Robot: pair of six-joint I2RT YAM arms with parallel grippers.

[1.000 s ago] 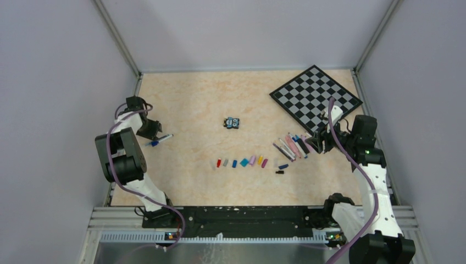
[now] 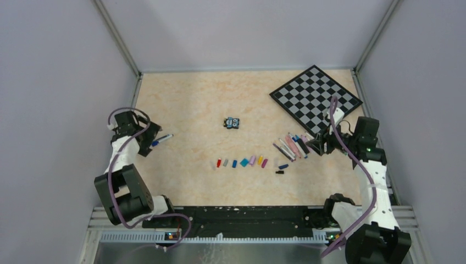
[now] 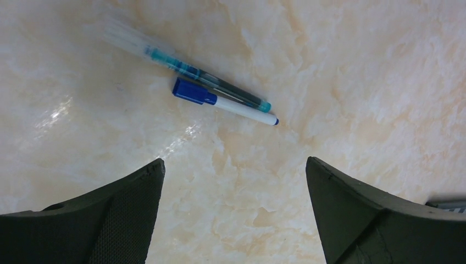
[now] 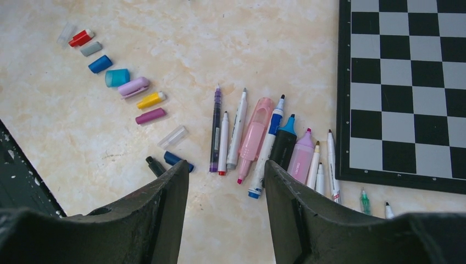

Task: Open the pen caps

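Note:
Two capped pens lie side by side near my left gripper: a clear-capped teal pen and a white marker with a blue cap. In the left wrist view that gripper is open above the table, below the pens in view, with nothing between its fingers. My right gripper is part open over a cluster of uncapped pens, among them a pink highlighter and a purple pen. Loose caps, such as the yellow cap and red cap, lie in a row to their left.
A checkerboard fills the back right, beside the uncapped pens. A small blue-black object lies mid-table. The back left and centre of the table are largely clear.
My left arm has drawn back toward the front, its gripper shifting slightly while staying near the two pens. The right arm has moved only slightly. The objects on the table are unmoved.

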